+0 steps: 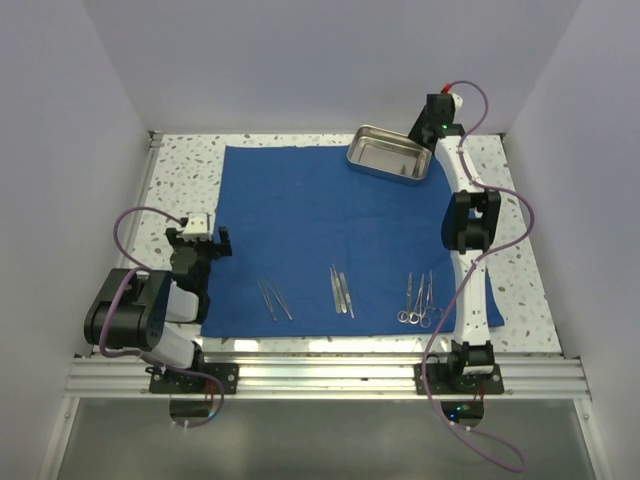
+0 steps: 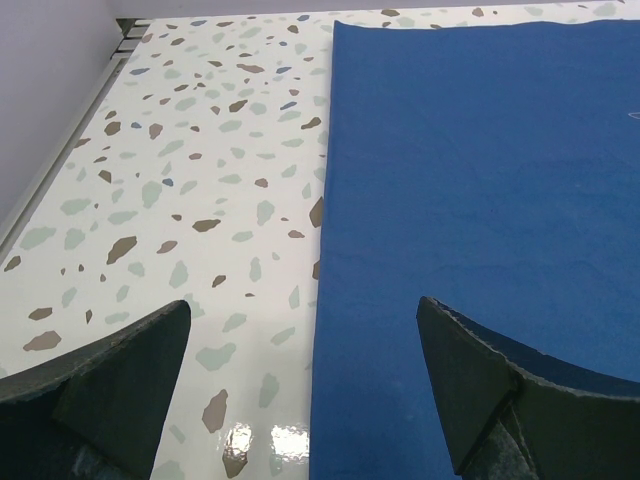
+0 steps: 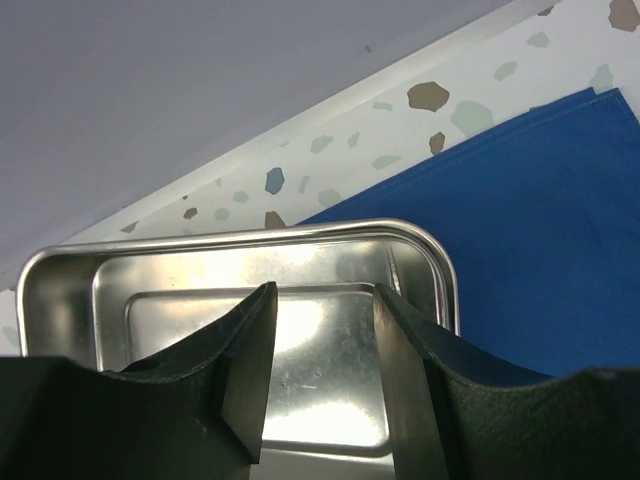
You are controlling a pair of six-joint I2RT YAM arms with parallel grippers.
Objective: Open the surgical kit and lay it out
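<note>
The steel tray (image 1: pixel 380 155) sits at the back right of the blue cloth (image 1: pixel 300 210). My right gripper is over the tray's end, part open, with a slim metal piece (image 3: pixel 394 270) in the tray near its fingertips. Along the cloth's front lie two tweezer-like tools (image 1: pixel 273 298), several long handled instruments (image 1: pixel 341 292) and several ringed scissor-like instruments (image 1: pixel 420 310). My left gripper (image 1: pixel 198 236) hangs open at the left edge, nothing between its fingers.
The speckled table (image 1: pixel 180 175) shows around the cloth. Grey walls stand at the back and sides. The middle of the cloth is clear.
</note>
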